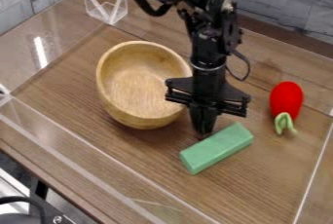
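Note:
My gripper (203,119) hangs low over the wooden table, just right of a round wooden bowl (128,72) and above-left of a green rectangular block (216,148). Its lower fingertips are dark and small in view; it appears shut, with nothing visible between them. A red object with a green stem end (286,103), like a toy vegetable, lies to the right.
The wooden table (92,160) has free room at the lower left and far right. A clear plastic object (107,4) stands at the upper left edge. A black cable (26,204) is at the lower left.

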